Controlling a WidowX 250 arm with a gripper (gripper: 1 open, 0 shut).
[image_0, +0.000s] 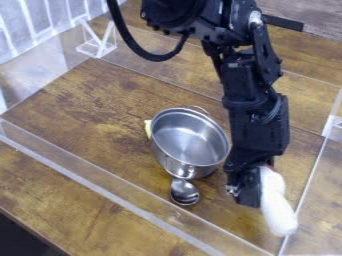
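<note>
The black robot arm comes down from the top right, with its gripper (251, 180) low over the wooden table at the right, just beside a steel pot. A white elongated object (277, 208) is at the gripper's lower end, angled toward the front right; whether the fingers are closed on it is hard to tell. The steel pot (187, 138) stands in the middle, left of the gripper. A metal spoon or ladle head (185, 192) lies just in front of the pot.
Clear low panels (80, 150) edge the work area. A small yellow item (148, 129) sits behind the pot's left side. The left of the table (74, 110) is bare. A white bracket (96, 40) stands at the back left.
</note>
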